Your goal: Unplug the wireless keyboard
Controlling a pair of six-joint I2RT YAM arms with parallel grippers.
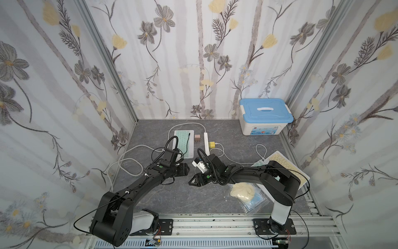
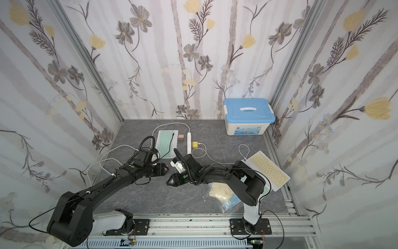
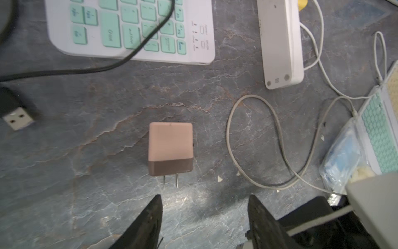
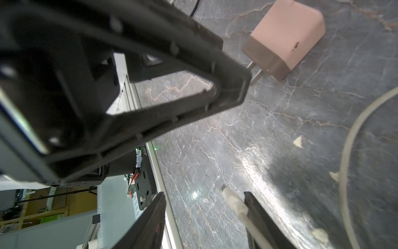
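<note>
A mint-and-white keyboard (image 1: 184, 147) lies behind both grippers. A pink charger cube (image 3: 170, 149) with two prongs lies on the table beyond my left gripper, whose fingers stand apart, empty. Beside my right gripper, also open, the end of a white cable (image 4: 235, 204) sticks up near a fingertip; whether it touches is unclear. The same cube (image 4: 284, 39) is in the right wrist view. A black USB plug (image 3: 14, 112) lies left of the cube.
A white power strip (image 1: 206, 143) with a yellow adapter (image 1: 211, 144) stands behind. A cream-keyed keyboard (image 2: 265, 166), bagged putty (image 2: 219, 191) and a lidded box (image 2: 248, 112) are to the right. Loose cables lie around.
</note>
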